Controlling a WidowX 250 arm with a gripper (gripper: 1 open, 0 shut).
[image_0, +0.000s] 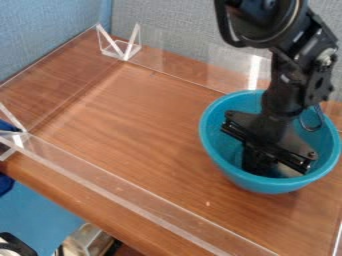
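Note:
A teal bowl (227, 170) stands at the right of the wooden table. My black gripper (261, 158) is lowered into it, its body covering much of the inside. Whether anything lies between the fingers cannot be seen; the fingertips are mostly hidden in the bowl.
The wooden table (134, 130) is clear left of the bowl, bounded by clear plastic walls and white corner brackets (118, 45). A blue cloth (7, 140) is at the far left edge.

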